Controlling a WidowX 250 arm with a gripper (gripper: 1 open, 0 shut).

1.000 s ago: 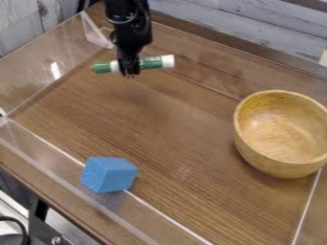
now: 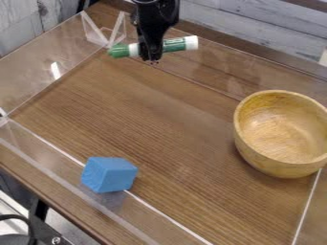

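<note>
My black gripper (image 2: 151,50) is at the top centre, shut on a green and white cylinder (image 2: 179,44) that it holds level above the back of the wooden table (image 2: 153,134). The cylinder has a white middle and green stretches, and sticks out to both sides of the fingers.
A yellow bowl (image 2: 278,144) stands at the right. A blue block (image 2: 109,174) lies at the front left. Clear plastic sheeting lines the left edge, and a pale plank wall is at the back right. The middle of the table is clear.
My gripper and the cylinder in it have moved up and to the right, away from the middle of the table toward the back. The bowl and block are unmoved.
</note>
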